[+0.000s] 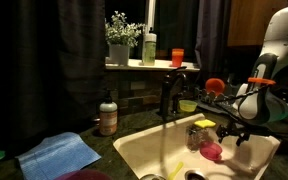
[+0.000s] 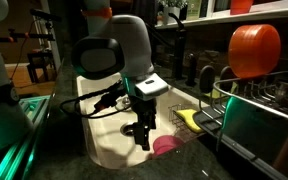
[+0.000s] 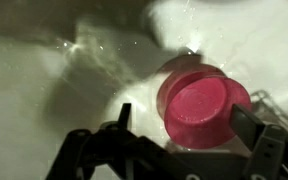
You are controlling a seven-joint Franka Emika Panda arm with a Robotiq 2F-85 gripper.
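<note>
A pink cup (image 3: 200,112) lies in the white sink (image 1: 154,147), its round face toward the camera in the wrist view. My gripper is open, its fingers apart on either side of the cup in that view, with nothing held. From the first exterior view, the gripper (image 1: 230,136) hangs over the right part of the sink, above and to the right of the pink cup (image 1: 211,152). In the second exterior view, the cup (image 2: 167,144) shows beyond the gripper, near the basin's edge.
A wire holder and a yellow sponge (image 1: 205,123) are at the sink's back edge, near the black faucet (image 1: 169,95). A dish rack with an orange bowl (image 2: 254,50) stands beside the sink. Left of it, a blue cloth (image 1: 58,156) covers the counter.
</note>
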